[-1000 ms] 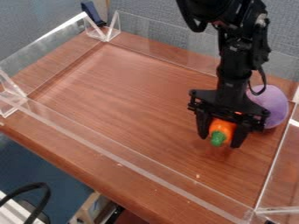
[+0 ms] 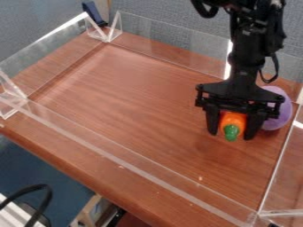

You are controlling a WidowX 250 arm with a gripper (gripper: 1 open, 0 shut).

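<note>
My black gripper (image 2: 233, 121) reaches down from the top right over the right part of the wooden table. Between its fingertips is an orange object with a green part (image 2: 233, 127), low near the tabletop; whether it rests on the table or is held clear of it I cannot tell. Behind and to the right of the gripper is a purple round object (image 2: 275, 113), partly hidden by it.
The wooden tabletop (image 2: 124, 97) is clear at the left and middle, bordered by low transparent walls. A dark cable (image 2: 35, 191) lies off the table at the lower left.
The gripper has moved slightly right and up with the orange object between its fingers, now covering more of the purple object.
</note>
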